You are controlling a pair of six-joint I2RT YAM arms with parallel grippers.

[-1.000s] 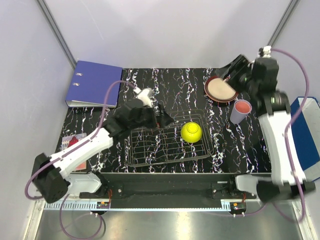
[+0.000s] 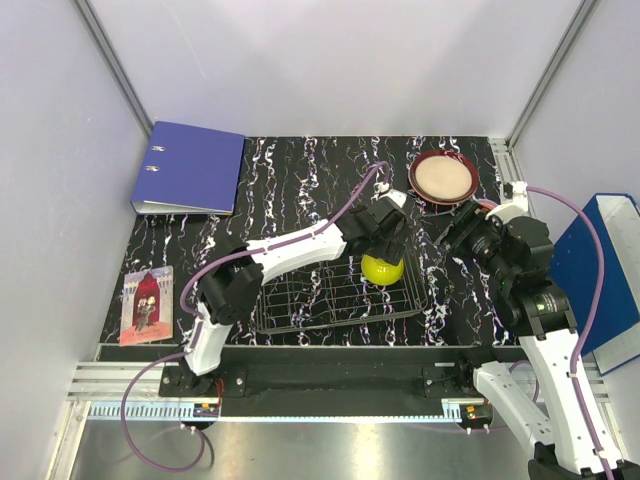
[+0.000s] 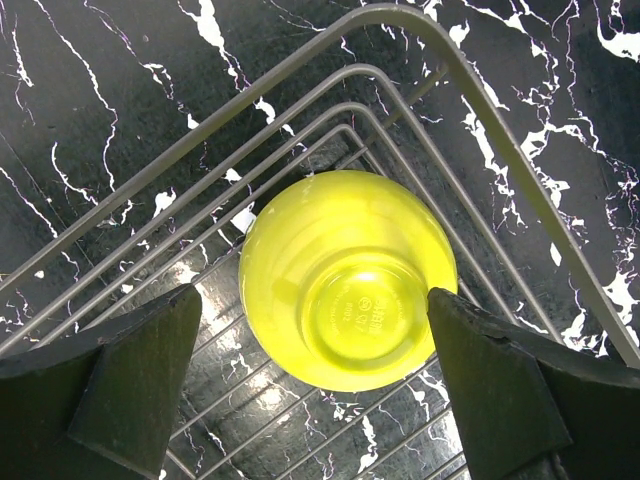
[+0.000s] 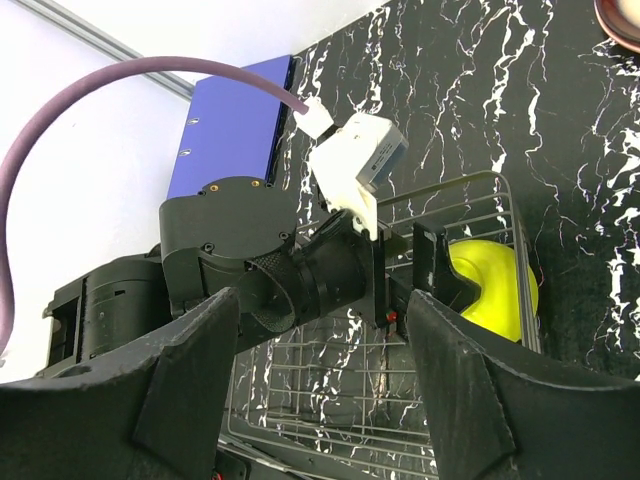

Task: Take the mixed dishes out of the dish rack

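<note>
One yellow-green bowl [image 2: 382,270] lies upside down in the wire dish rack [image 2: 330,322], towards its right end. My left gripper is open above it; in the left wrist view the bowl [image 3: 350,230] shows between the two fingers, its foot ring facing up. No contact between fingers and bowl is clear. My right gripper [image 2: 455,228] stands open to the right of the rack, with nothing between its fingers; in the right wrist view the left arm and the bowl [image 4: 492,285] are beyond it. Elsewhere the rack looks empty, though the left arm covers part of it.
A dark-red plate with a pale plate [image 2: 443,178] on it lies at the back right. Most of a cup [image 2: 487,204] is hidden behind the right arm. A blue binder [image 2: 190,165] and a booklet [image 2: 147,305] lie at the left. The back middle counter is bare.
My left gripper has moved right, from over the rack's middle to above the bowl. The right arm has come down and nearer the front, now covering most of the cup. The bowl stays put.
</note>
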